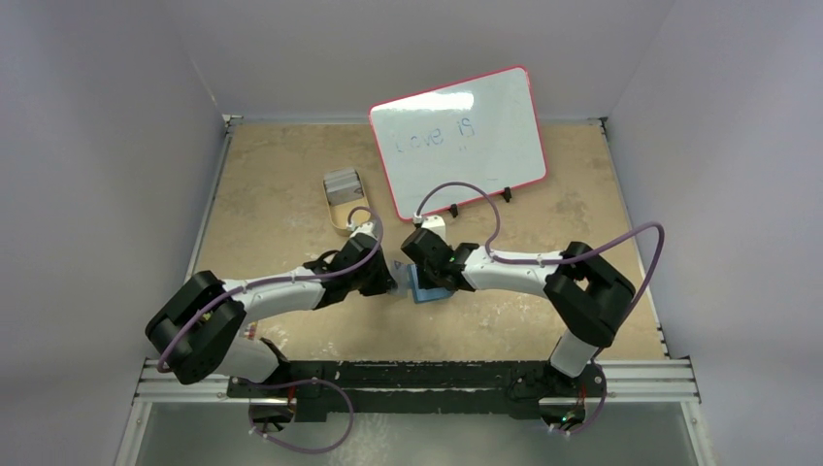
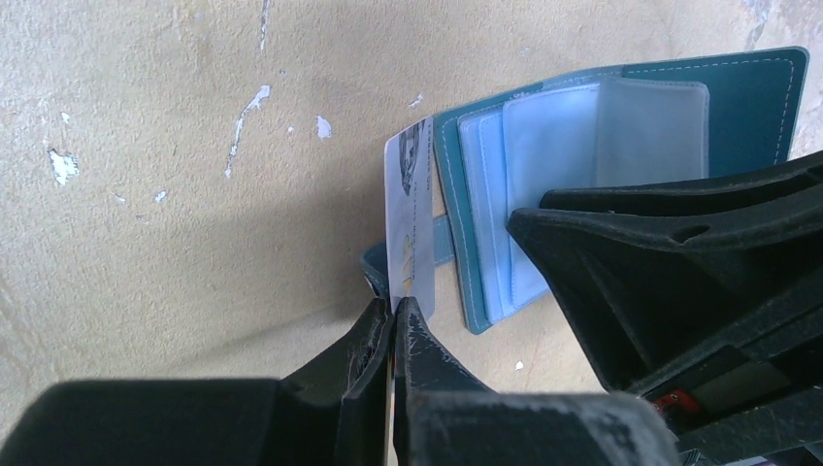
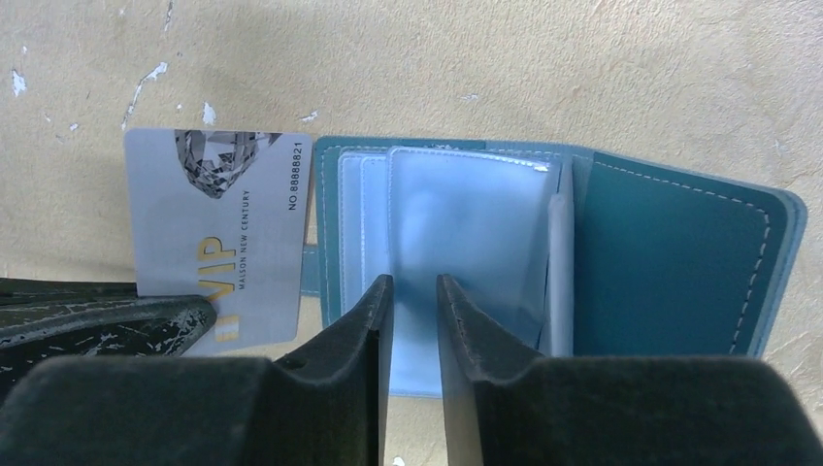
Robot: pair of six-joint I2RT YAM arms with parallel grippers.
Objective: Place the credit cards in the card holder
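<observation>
A silver VIP card stands just left of the teal card holder, held in my left gripper, whose fingertips are shut on the card's lower part in the left wrist view. The holder lies open, with pale blue translucent sleeves [image 3: 466, 233] on it. My right gripper is part open over the sleeves, its fingertips at their left portion, nothing clearly between them. In the top view both grippers [image 1: 388, 282] meet at the holder, largely hiding it.
A small tan box [image 1: 347, 209] with grey cards sits behind my left arm. A whiteboard [image 1: 456, 146] stands at the back. The front and sides of the table are mostly clear.
</observation>
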